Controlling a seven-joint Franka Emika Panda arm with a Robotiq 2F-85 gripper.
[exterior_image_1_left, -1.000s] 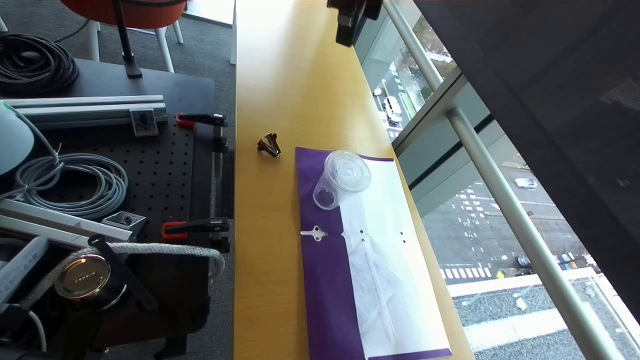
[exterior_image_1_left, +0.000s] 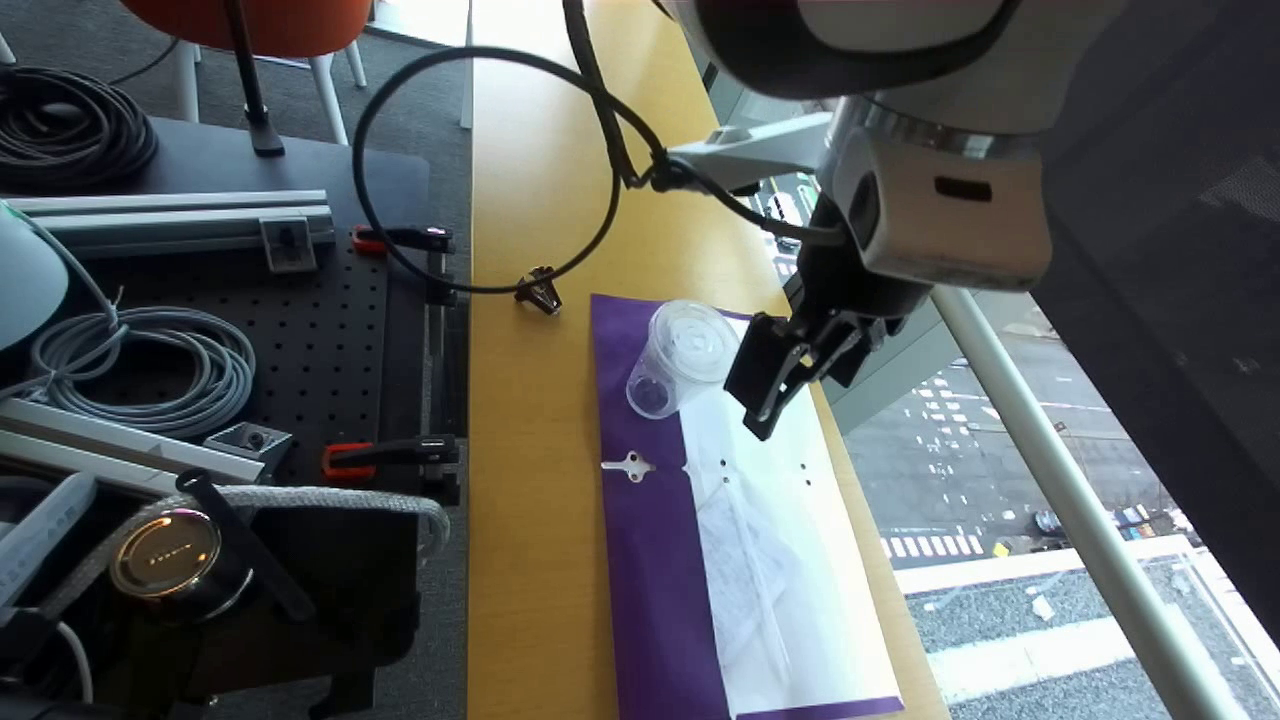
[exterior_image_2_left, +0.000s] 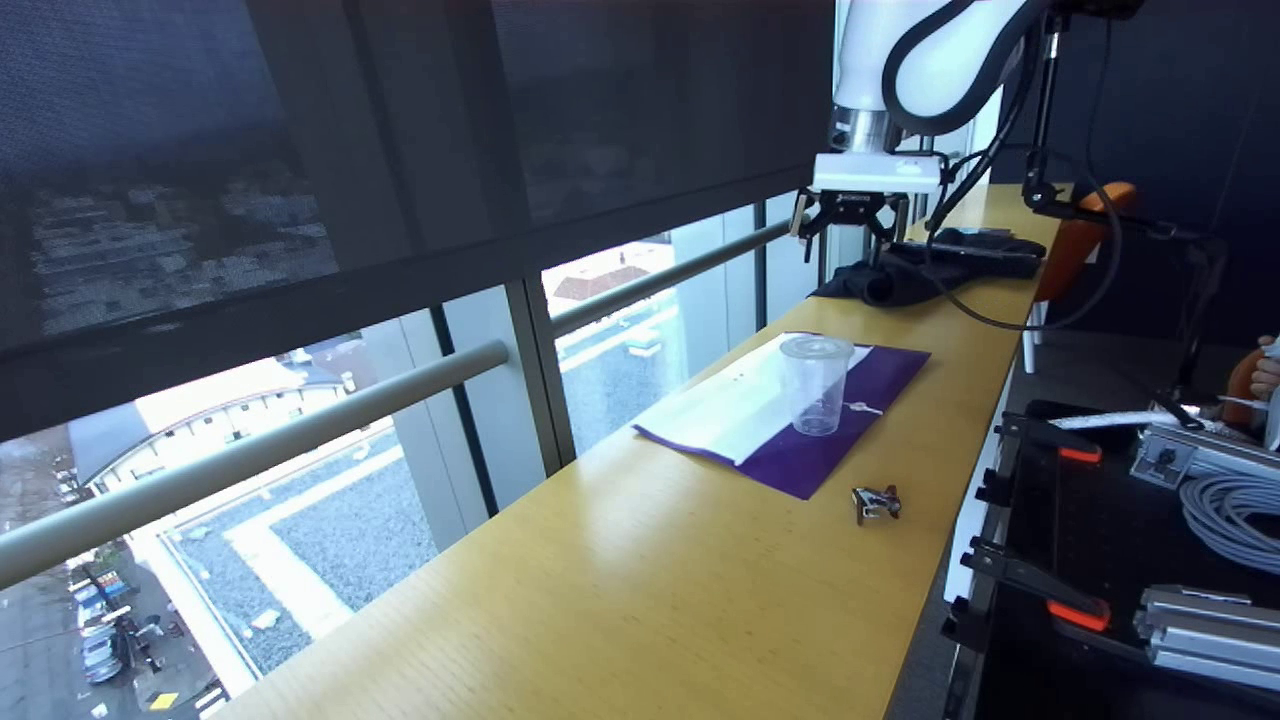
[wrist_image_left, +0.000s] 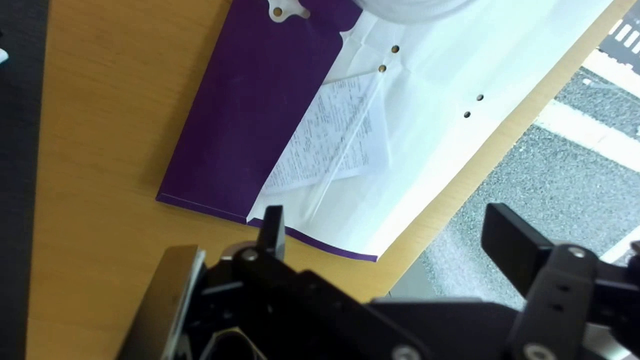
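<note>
A clear plastic cup with a lid (exterior_image_2_left: 818, 384) stands upright on an open purple and white folder (exterior_image_1_left: 654, 564); only the cup's edge shows at the top of the wrist view. Printed paper (wrist_image_left: 324, 135) lies on the folder's white half, along with a thin, pale, straw-like strip (wrist_image_left: 346, 147). On the bare wood beyond the cup end sits a metal staple remover (exterior_image_1_left: 540, 292), which the wrist view does not take in. My gripper hangs high near the folder's paper end, open and empty, clear of the cup in exterior view 2.
A window rail (exterior_image_1_left: 1056, 468) and glass run along one side of the narrow wooden table (exterior_image_2_left: 672, 576). Dark cloth (exterior_image_2_left: 900, 278) lies below the arm. Across a gap stands a black cart (exterior_image_1_left: 360, 324) with clamps and cables. Wood past the staple remover is clear.
In exterior view 1, my gripper has come from the top edge down and to the right, with the arm and its cable now in view. Cup, folder and staple remover have not moved.
</note>
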